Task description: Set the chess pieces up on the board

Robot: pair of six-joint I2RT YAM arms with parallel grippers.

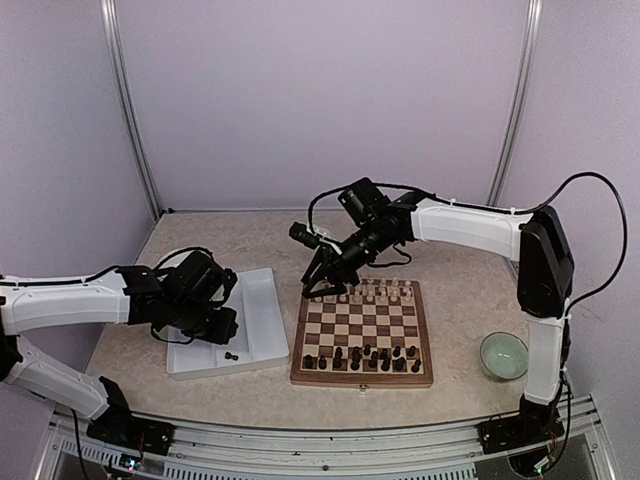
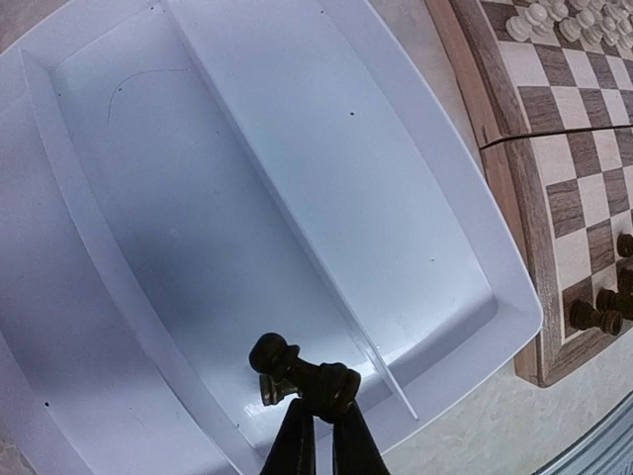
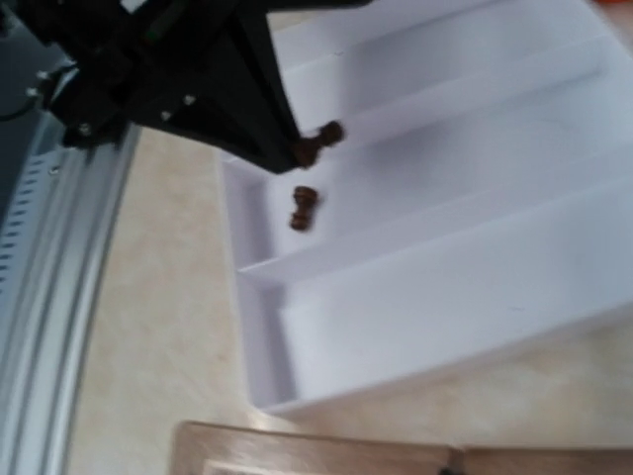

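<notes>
My left gripper is shut on a dark chess piece (image 2: 315,381), held over the white divided tray (image 1: 263,315); another dark piece (image 3: 304,208) lies in the tray beneath it. My right gripper (image 1: 318,285) hangs over the upper left of the wooden chessboard (image 1: 362,320), its wrist view facing the tray, blurred. That view shows part of its dark body or the left gripper at the top; the right fingertips' state is unclear. Black pieces stand along the board's near side, white pieces along its far side.
A green bowl (image 1: 504,355) sits at the right of the table. The tray is left of the board with a narrow gap. The back of the table is clear.
</notes>
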